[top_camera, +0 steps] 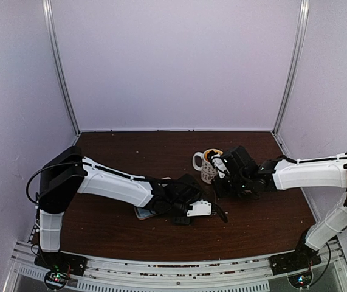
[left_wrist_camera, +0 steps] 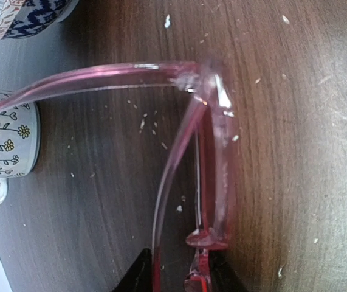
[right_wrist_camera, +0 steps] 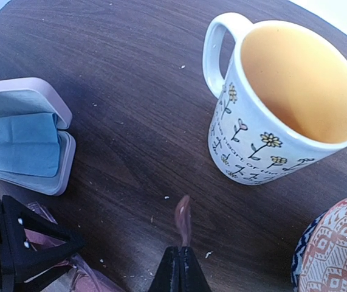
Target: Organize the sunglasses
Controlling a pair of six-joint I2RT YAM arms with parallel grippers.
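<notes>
The sunglasses (left_wrist_camera: pixel 219 152) have a clear pink frame, close to the camera in the left wrist view. My left gripper is shut on a part of them at the bottom of that view; a temple (left_wrist_camera: pixel 124 72) stretches off to the left. At lower left in the right wrist view, the dark left fingers (right_wrist_camera: pixel 45 234) reach across the pink frame. My right gripper is closed, a thin pink temple tip (right_wrist_camera: pixel 183 216) sticking out past its fingertips. An open pale case (right_wrist_camera: pixel 65 161) has a folded blue cloth (right_wrist_camera: pixel 24 143) inside.
A flowered white mug (right_wrist_camera: pixel 264 143) stands upright close to the right gripper. Beside it is a patterned bowl (right_wrist_camera: pixel 337 249), partly out of frame. In the top view, the arms cover the middle; bare wood (top_camera: pixel 124 237) lies in front.
</notes>
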